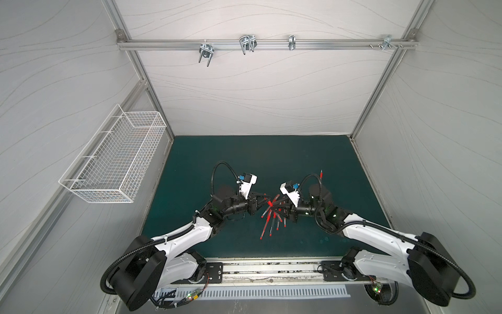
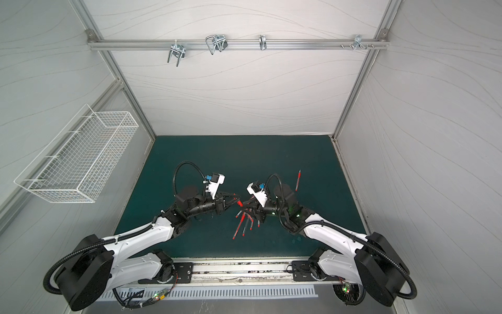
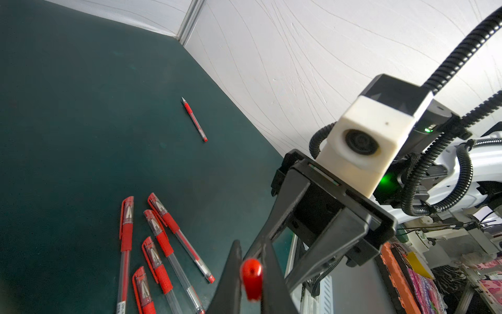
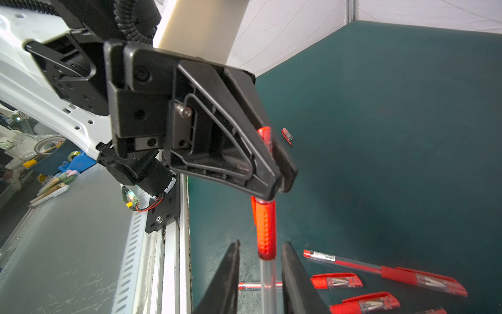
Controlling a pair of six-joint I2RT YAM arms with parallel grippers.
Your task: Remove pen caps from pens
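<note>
The left gripper is shut on the red cap (image 4: 265, 135) of a pen. Below those fingers, in the right wrist view, the pen's red grip (image 4: 266, 230) and clear barrel hang down. That barrel runs between the fingers of my right gripper, which stand part open with a gap on either side of it. From the left wrist view, only the red cap end (image 3: 252, 277) shows between the left fingertips. Several capped red pens (image 3: 126, 225) lie on the green table beneath the grippers.
An uncapped pen (image 3: 194, 120) lies alone towards the table's right side. A loose red cap (image 4: 287, 135) rests on the left part of the table. A white wire basket (image 1: 117, 157) hangs on the left wall. The table's back half (image 1: 251, 151) is mostly bare.
</note>
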